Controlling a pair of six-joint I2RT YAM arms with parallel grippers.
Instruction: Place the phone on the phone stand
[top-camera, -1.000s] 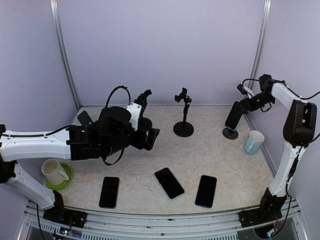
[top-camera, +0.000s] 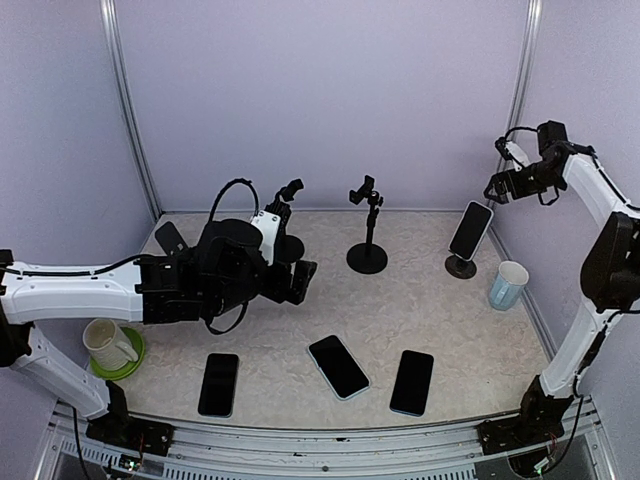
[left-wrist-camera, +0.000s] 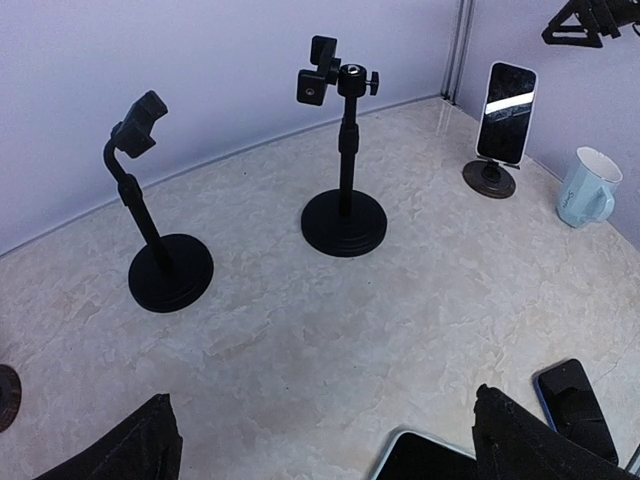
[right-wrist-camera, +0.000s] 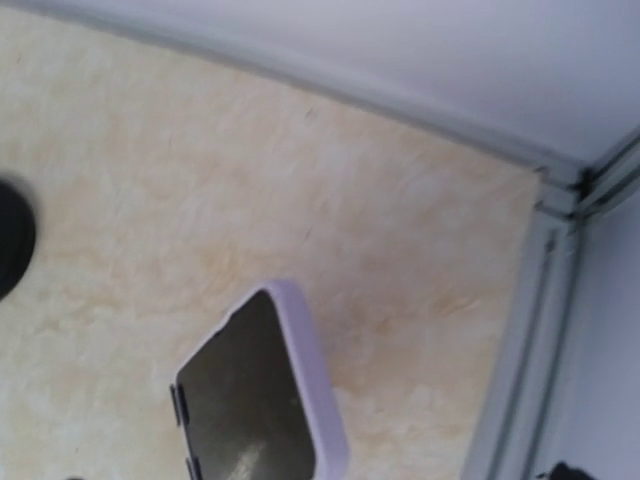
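Note:
A phone (top-camera: 470, 231) with a pale case leans upright on the phone stand (top-camera: 460, 268) at the back right; its dark screen (left-wrist-camera: 506, 115) faces the table in the left wrist view. Above and just right of it, clear of the phone, is my right gripper (top-camera: 497, 190), its fingers wide apart and empty. The right wrist view shows the phone's lilac edge (right-wrist-camera: 315, 385) below, with only slivers of the fingers at the bottom. My left gripper is open over the table's left middle, nothing between its fingers.
Two empty stands, one in the middle (top-camera: 367, 258) and one left of it (left-wrist-camera: 171, 272), stand at the back. Phones lie in front: left (top-camera: 218, 385), middle (top-camera: 338, 367), right (top-camera: 412, 382). A blue mug (top-camera: 508, 286) is near the right wall; a white cup (top-camera: 108, 345) sits front left.
My right gripper has moved up and right, off the phone's top edge. The phone stays on its stand.

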